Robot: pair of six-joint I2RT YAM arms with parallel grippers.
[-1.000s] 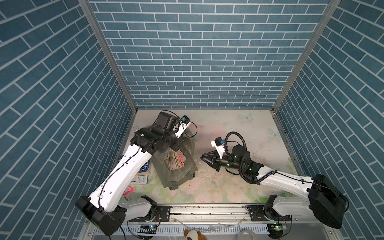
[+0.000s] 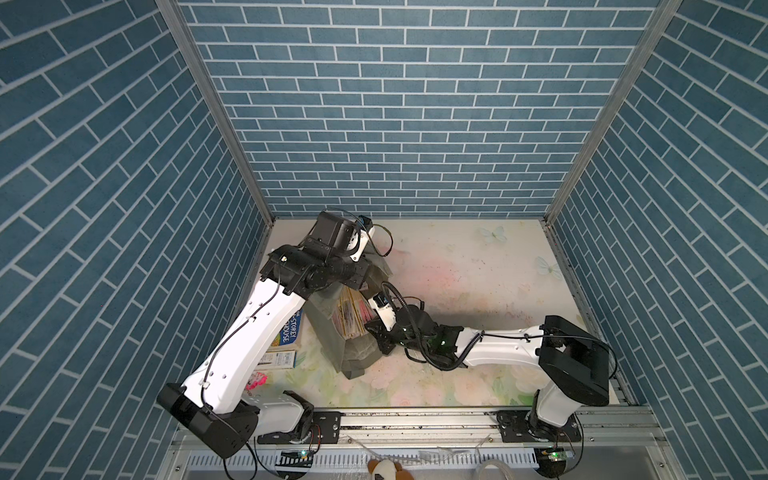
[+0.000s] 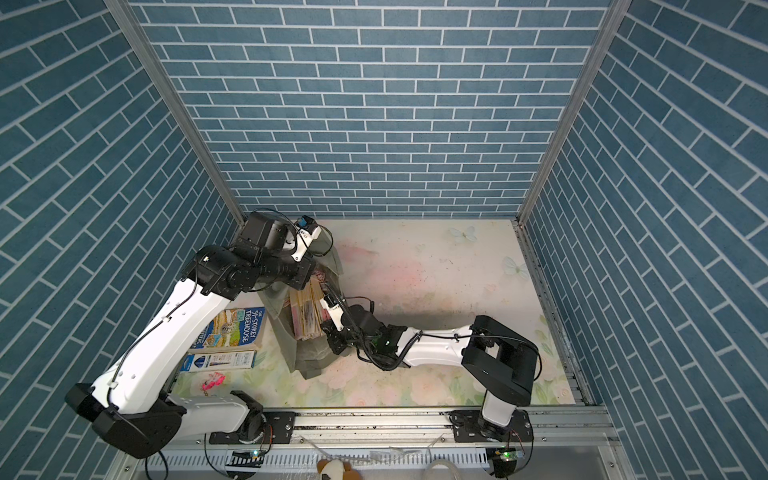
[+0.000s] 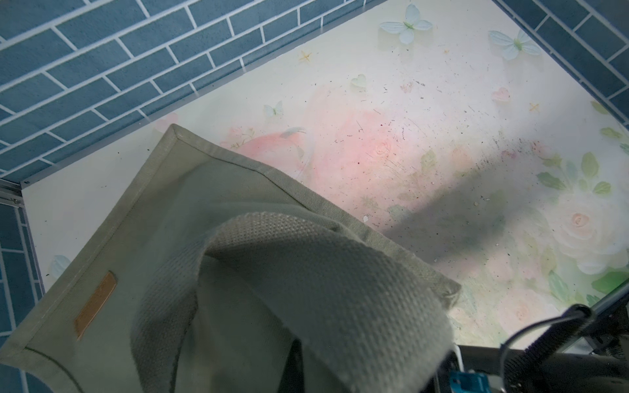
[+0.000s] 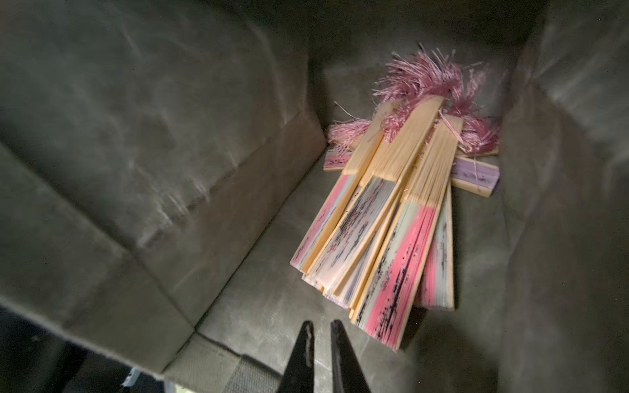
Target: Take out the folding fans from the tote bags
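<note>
A grey-green tote bag [image 2: 336, 360] lies open on the table, held at the top by my left gripper [image 2: 360, 272]; in the left wrist view its strap [image 4: 314, 294] covers the fingertips, which look shut. Inside are several folding fans [image 5: 393, 222] with pale ribs, coloured paper and pink tassels, stacked on the bag's floor [image 5: 249, 294]. My right gripper reaches into the bag's mouth, its fingertips close together just short of the fans, with nothing visible between them.
A book [image 3: 236, 328], a flat box [image 3: 220, 360] and a pink item [image 3: 212, 382] lie left of the bag. The table's middle and right back [image 3: 440, 264] are clear. Brick-patterned walls enclose the space.
My right gripper has moved left from over the open table into the bag's mouth. My left arm has risen slightly with the bag.
</note>
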